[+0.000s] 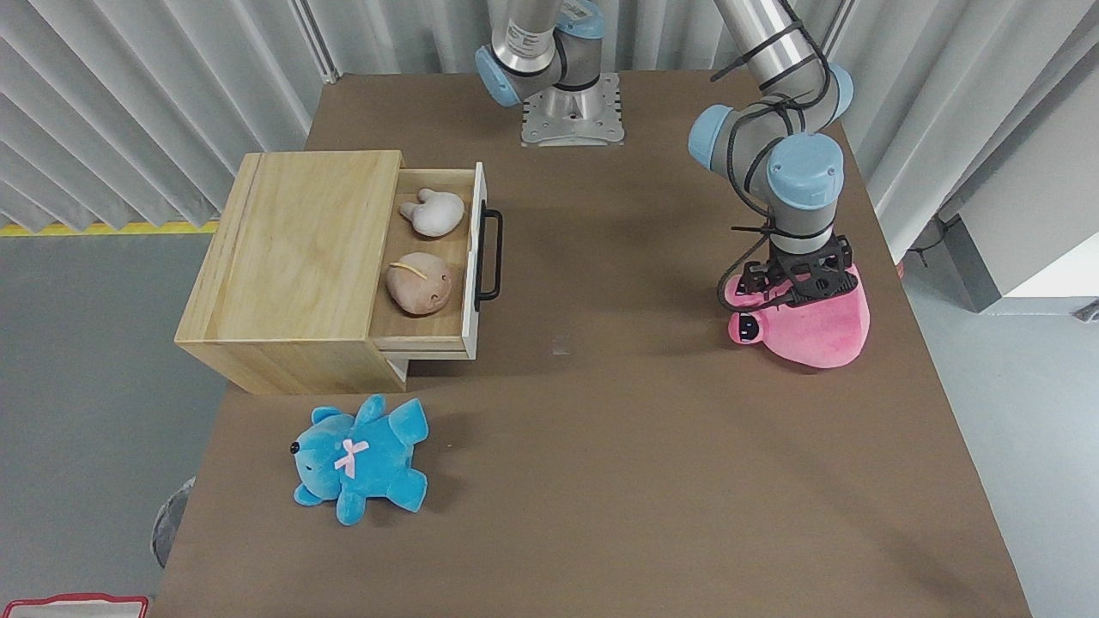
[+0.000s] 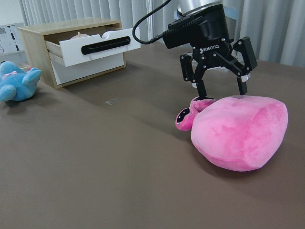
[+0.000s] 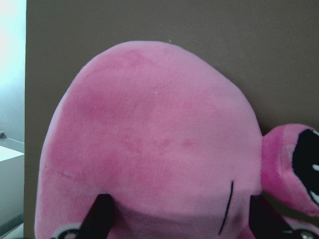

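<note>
A pink plush toy [image 1: 809, 330] with bulging black-patched eyes lies at the table's right. My gripper [image 2: 221, 90] is open, its fingertips spread just over or on the toy near the eyes. In the wrist view the pink body [image 3: 149, 124] fills most of the picture, with the dark fingertips at the bottom edge.
A wooden cabinet [image 1: 283, 247] has an open drawer holding a white plush [image 1: 438, 215] and a beige plush [image 1: 420, 283]. A blue bear [image 1: 371, 469] lies in front of it. The table's centre [image 1: 639, 443] is clear. The base of my own arm [image 1: 572, 129] stands at the back.
</note>
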